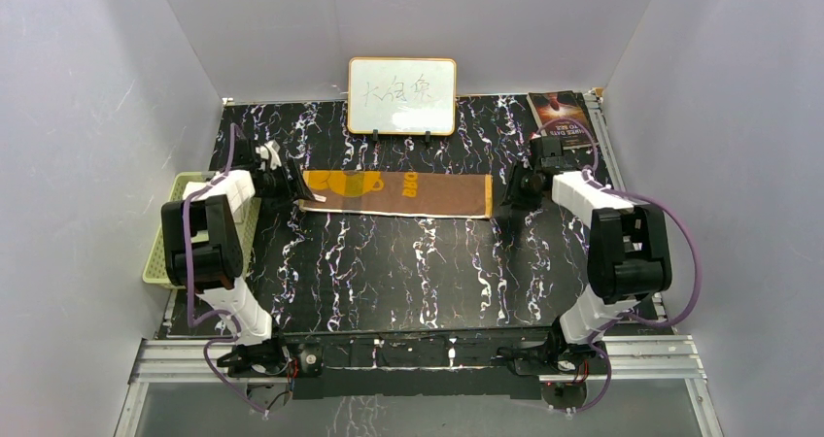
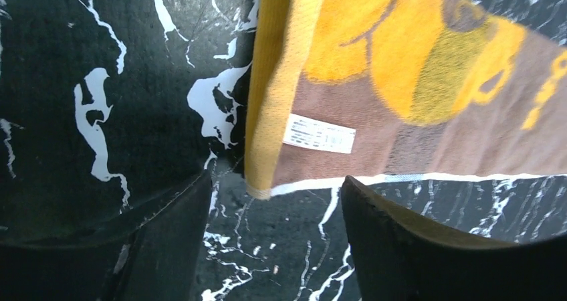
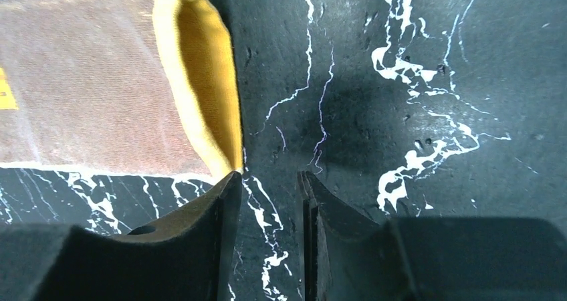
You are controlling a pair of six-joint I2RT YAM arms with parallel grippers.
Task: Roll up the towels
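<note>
The brown towel with yellow-orange print (image 1: 428, 196) lies folded into a long flat strip across the table. Its white front edge runs straight, and a white label (image 2: 319, 134) shows near its left end. Both ends have yellow borders; the right border (image 3: 194, 114) is a little raised, with a layer visible beneath. My left gripper stands open by the towel's front left corner, its fingers apart with no cloth gripped. By the front right corner, my right gripper is also open, the corner close to its left fingertip and only bare table between the fingers.
At the left is a green basket (image 1: 158, 252) holding white cloth, partly under my left arm. A whiteboard (image 1: 401, 97) stands at the back, and a book (image 1: 564, 117) lies back right. In front of the towel the table (image 1: 408, 282) is clear.
</note>
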